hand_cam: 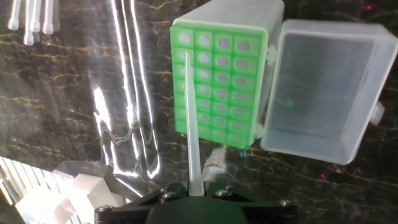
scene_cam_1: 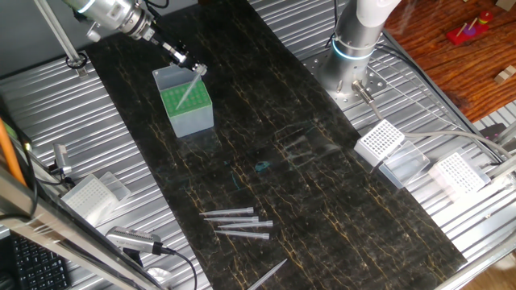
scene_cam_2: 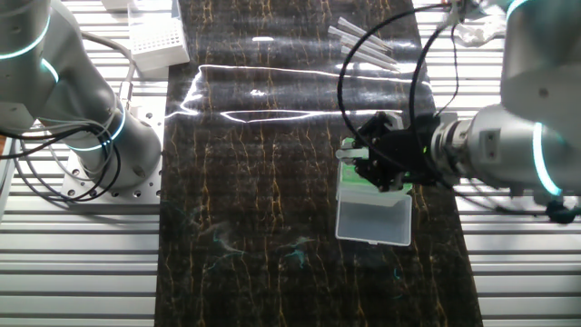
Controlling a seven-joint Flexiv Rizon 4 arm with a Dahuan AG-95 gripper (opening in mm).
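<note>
A translucent pipette tip point(hand_cam: 193, 134) is clamped at its wide end between the fingers of my gripper point(scene_cam_1: 198, 69). It slants over the green rack top point(scene_cam_1: 188, 97) of a box, and its narrow end meets the rack around the holes of one outer column in the wrist view; whether it has entered a hole I cannot tell. The box's clear body point(scene_cam_1: 193, 122) stands on the dark marbled board with its hinged lid point(hand_cam: 326, 90) swung open. From exterior view 2, my gripper covers much of the rack.
Several loose tips point(scene_cam_1: 242, 225) lie on the board point(scene_cam_1: 266, 129), with another tip point(scene_cam_1: 268, 274) near its front edge. White racks point(scene_cam_1: 379, 141) stand off to the side, near a grey robot column point(scene_cam_1: 347, 68). The board's middle is clear.
</note>
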